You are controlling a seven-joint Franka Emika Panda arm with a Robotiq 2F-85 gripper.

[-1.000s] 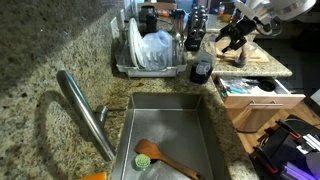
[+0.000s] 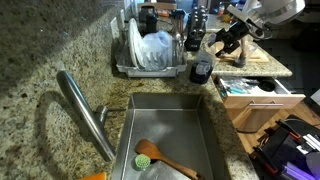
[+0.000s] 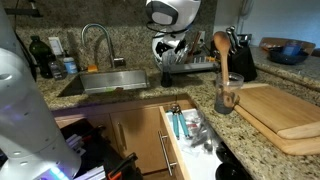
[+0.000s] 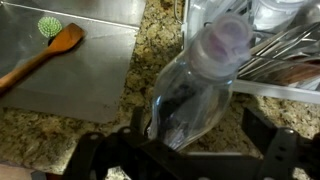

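Observation:
A translucent grey bottle (image 4: 188, 100) with a pale purple rounded cap stands before my gripper in the wrist view. The fingers are open, with one finger to the left of it and one to the right; contact with it does not show. In exterior view 1 the bottle (image 2: 203, 68) stands on the counter just right of the dish rack, with my gripper (image 2: 223, 46) up and to its right. Exterior view 2 has the gripper (image 3: 170, 50) raised over the counter, small and hard to make out.
The dish rack (image 2: 152, 70) holds dishes close to the left. In the sink (image 2: 182, 121) lie a wooden spoon (image 2: 172, 164) and a green scrubber (image 2: 148, 149). An open drawer (image 3: 195, 140) with utensils juts out below a cutting board (image 3: 275, 105).
My gripper has shifted slightly left, toward the bottle and the dish rack. The bottle, sink items and drawer look unmoved.

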